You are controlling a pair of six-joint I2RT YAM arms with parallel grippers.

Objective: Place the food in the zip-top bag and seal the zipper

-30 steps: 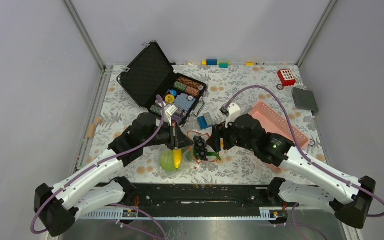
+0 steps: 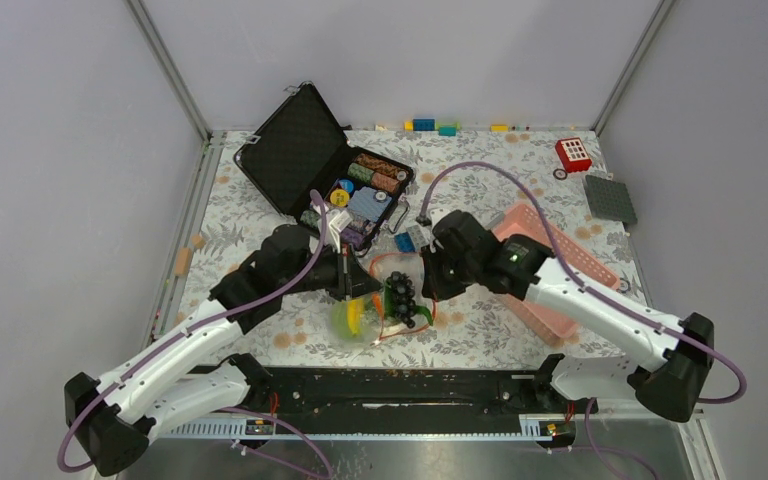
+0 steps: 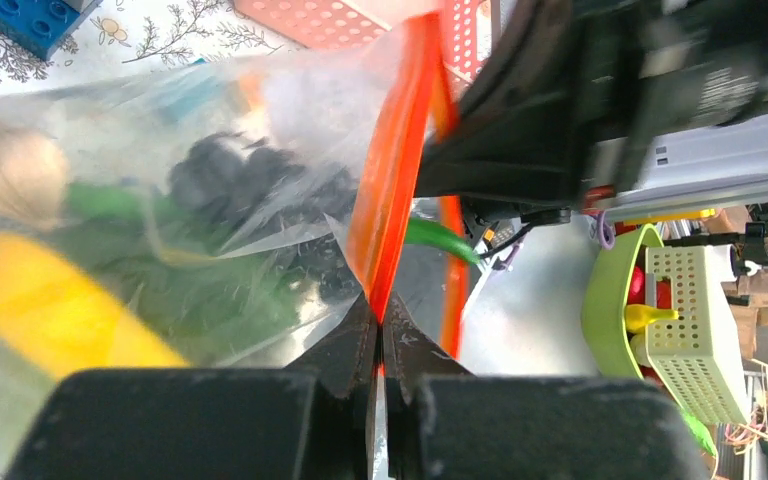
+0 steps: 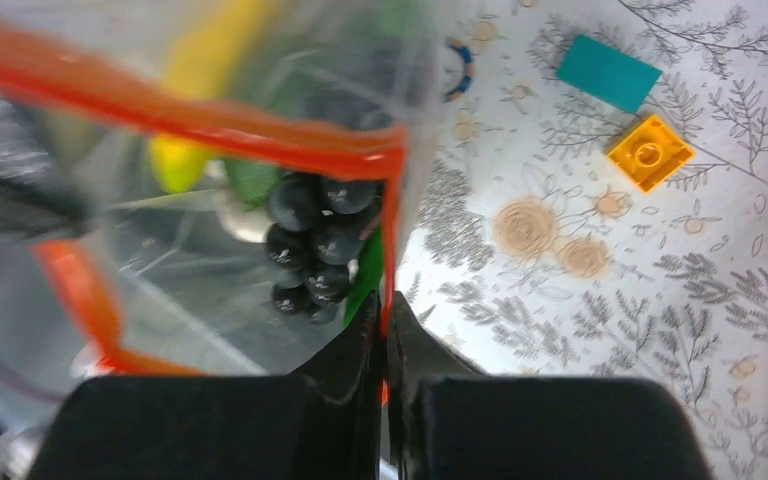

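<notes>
A clear zip bag with an orange-red rim (image 4: 220, 130) has its mouth spread between my two grippers. Inside are dark grapes (image 2: 402, 298), a yellow banana-like piece (image 3: 60, 305), a pale round piece (image 3: 15, 175) and green food (image 4: 252, 182). A green strip (image 3: 440, 238) pokes out at the mouth in the left wrist view. My left gripper is shut on the orange rim on one side. On the opposite side, my right gripper is shut on the rim, its fingertips pressed together around the orange edge.
A pink basket (image 2: 560, 270) stands right of the bag, partly under the right arm. Behind lies an open black case (image 2: 295, 150) of small items. A teal block (image 4: 608, 73) and a yellow block (image 4: 650, 152) rest on the patterned table.
My right gripper has moved left to the bag's edge and gone from open to shut on the rim. The bag has lifted slightly and its mouth is stretched wider. My left gripper stays shut.
</notes>
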